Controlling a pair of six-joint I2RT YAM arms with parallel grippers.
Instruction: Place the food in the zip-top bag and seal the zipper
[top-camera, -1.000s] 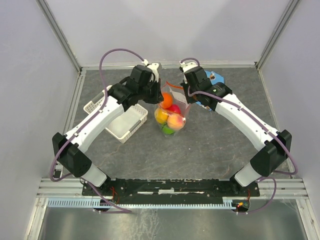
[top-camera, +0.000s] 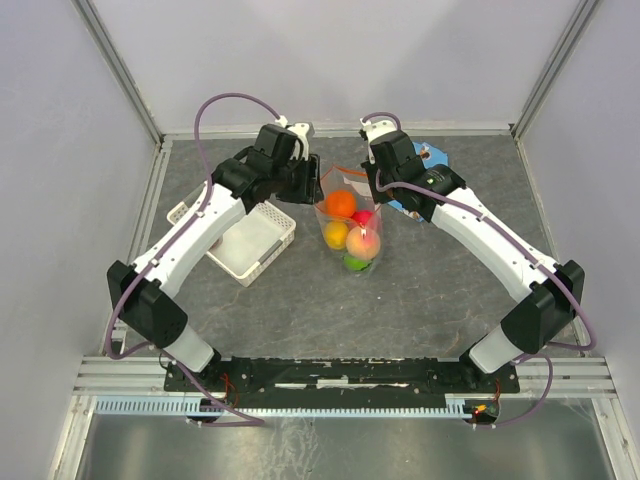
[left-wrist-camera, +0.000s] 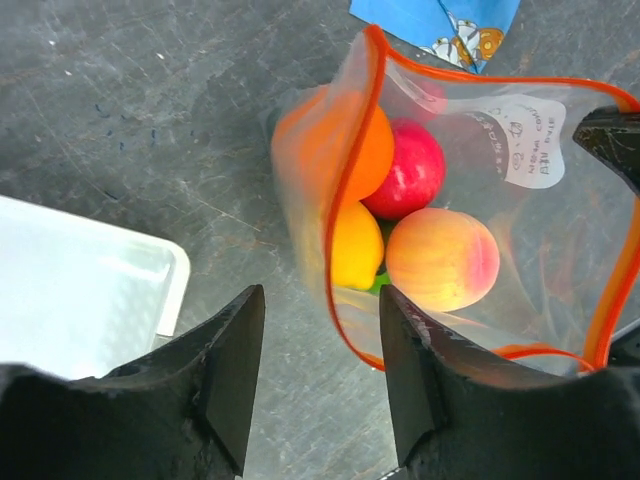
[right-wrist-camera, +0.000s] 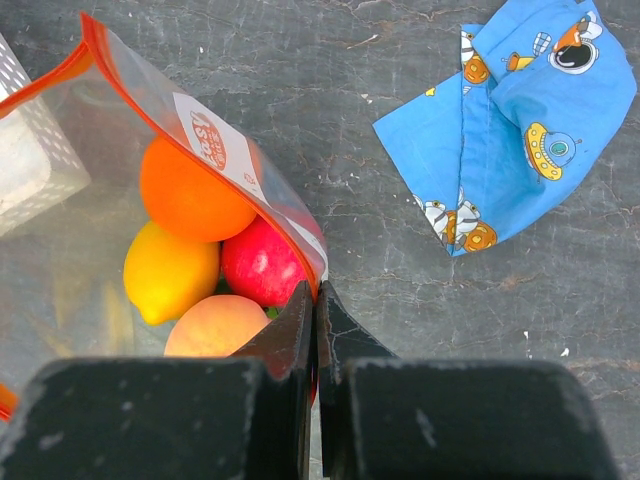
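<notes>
The clear zip top bag (top-camera: 345, 190) with an orange rim hangs mouth-up in the middle, its mouth wide. Inside it lie an orange (top-camera: 340, 204), a yellow lemon (right-wrist-camera: 172, 270), a red fruit (right-wrist-camera: 262, 262) and a peach (left-wrist-camera: 443, 259); something green (top-camera: 355, 263) shows at the bottom. My right gripper is shut on the bag's rim at its right side. My left gripper stands open at the left side of the mouth, the orange rim (left-wrist-camera: 328, 255) passing between its fingertips in view; whether they touch the rim I cannot tell.
A white basket (top-camera: 246, 278) stands to the left, partly under my left arm. Behind the right gripper lies a folded blue cloth (right-wrist-camera: 540, 130) with cartoon prints. The table's front and right (top-camera: 450, 290) are clear.
The left gripper has opened and shifted slightly left. The bag's left rim has come away from its grip, and the bag with the food has swung right and down. The right arm stays in place.
</notes>
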